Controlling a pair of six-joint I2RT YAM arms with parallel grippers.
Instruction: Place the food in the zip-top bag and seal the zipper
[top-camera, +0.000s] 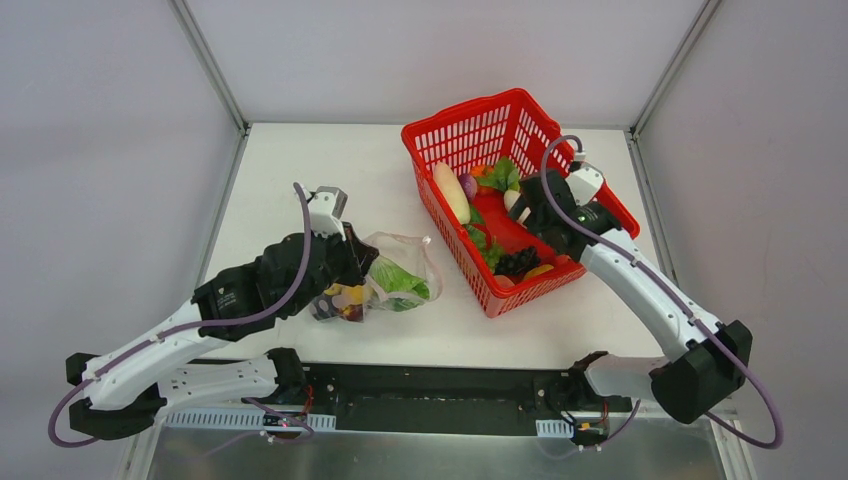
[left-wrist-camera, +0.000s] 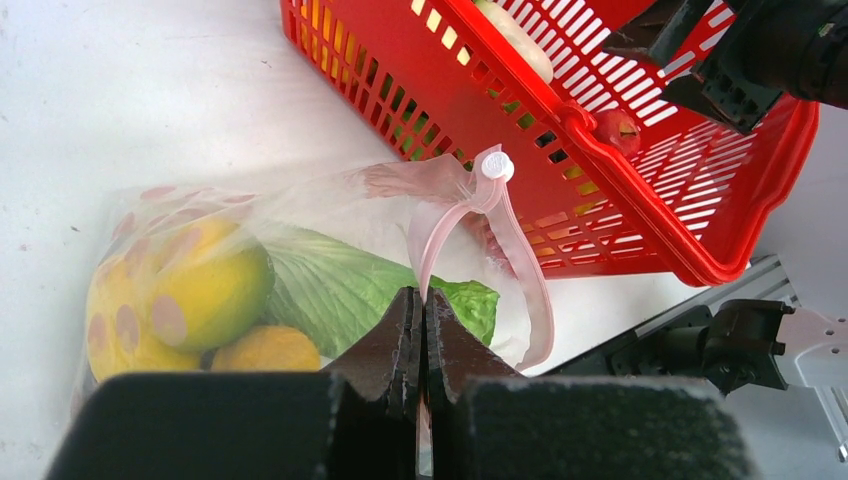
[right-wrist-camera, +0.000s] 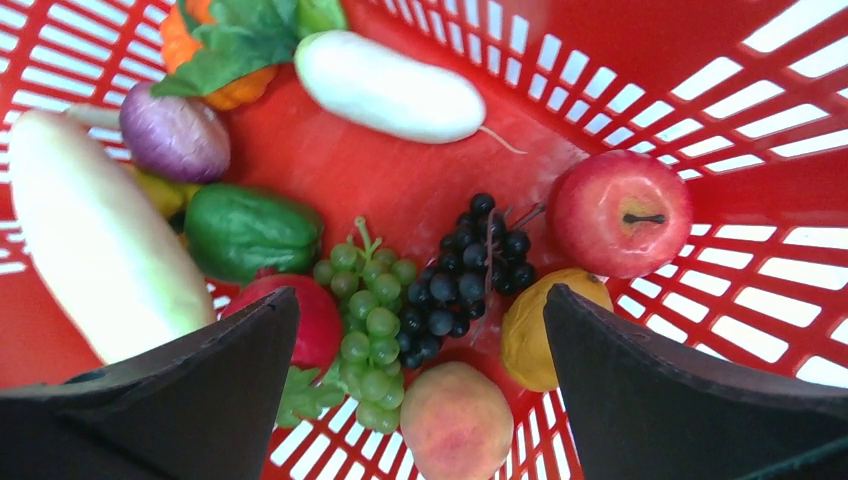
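The clear zip top bag (left-wrist-camera: 380, 215) lies on the table with its mouth toward the basket; a white slider (left-wrist-camera: 497, 166) sits on its pink zipper rim. Inside are a leafy green vegetable (left-wrist-camera: 340, 280), a yellow-green mango (left-wrist-camera: 215, 285) and other yellow food. My left gripper is shut on the bag's rim, which runs down between its fingertips. Over the red basket (top-camera: 465, 255), my right gripper hangs open with nothing between its fingers. Beneath it are black grapes (right-wrist-camera: 460, 270), green grapes (right-wrist-camera: 375, 325), a peach (right-wrist-camera: 457, 420) and a lemon (right-wrist-camera: 540, 325).
Along the basket's sides lie a red apple (right-wrist-camera: 620, 212), a small white radish (right-wrist-camera: 390, 87), a green pepper (right-wrist-camera: 250, 232), a purple onion (right-wrist-camera: 175, 133) and a long white radish (right-wrist-camera: 105, 230). High slotted walls surround them. The table (top-camera: 310, 165) is bare at the back left.
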